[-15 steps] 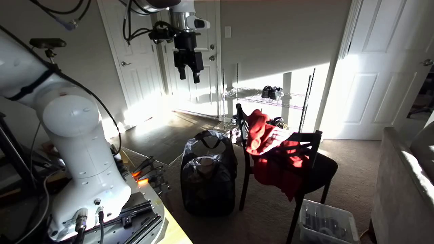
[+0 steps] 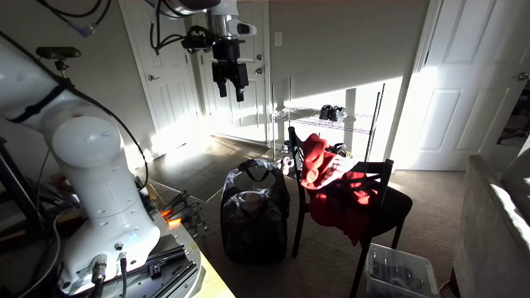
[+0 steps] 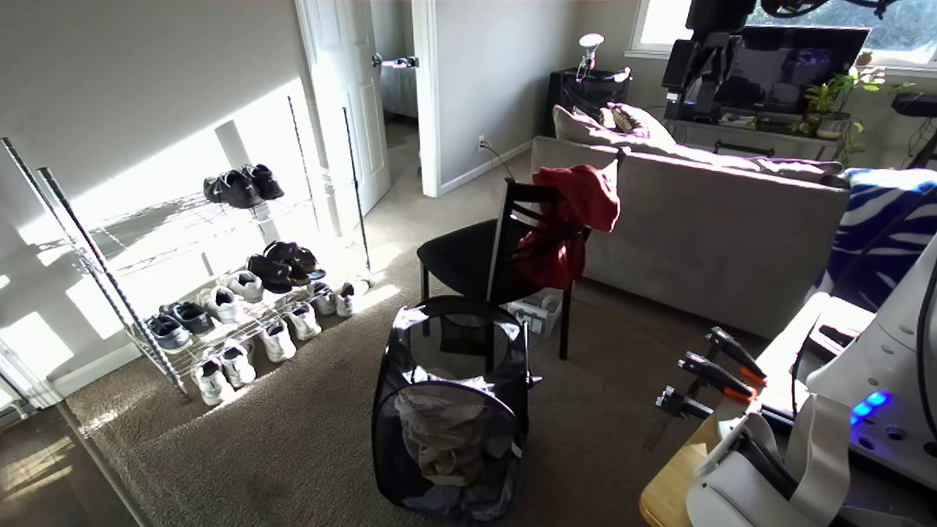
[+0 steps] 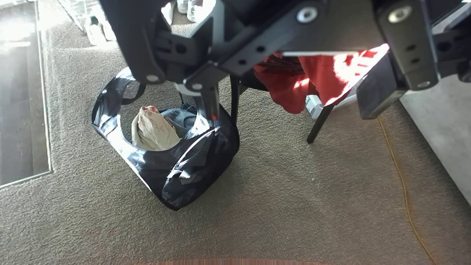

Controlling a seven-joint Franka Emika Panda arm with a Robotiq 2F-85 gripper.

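High above the floor, my gripper (image 2: pixel 232 95) points downward and is open, its two fingers apart with nothing between them. Over the back of the black chair (image 2: pixel 392 211) hangs a red cloth (image 2: pixel 318 161); in the wrist view part of this red cloth (image 4: pixel 284 88) shows behind the gripper's linkages. A black mesh laundry hamper (image 3: pixel 383 439) stands on the carpet beside the chair. Through its open top in the wrist view, a beige cloth (image 4: pixel 152 130) and a blue-grey cloth (image 4: pixel 181 118) lie inside. The gripper is well apart from both the red cloth and the hamper.
A wire shoe rack (image 3: pixel 237 329) holds several shoes by the wall. The sofa (image 3: pixel 685 228) stands behind the chair, and a clear plastic bin (image 2: pixel 400 270) sits on the floor near it. Clamps (image 3: pixel 716 373) stick out from the wooden table's edge. On the carpet in front of the rack is a row of pale shoes.
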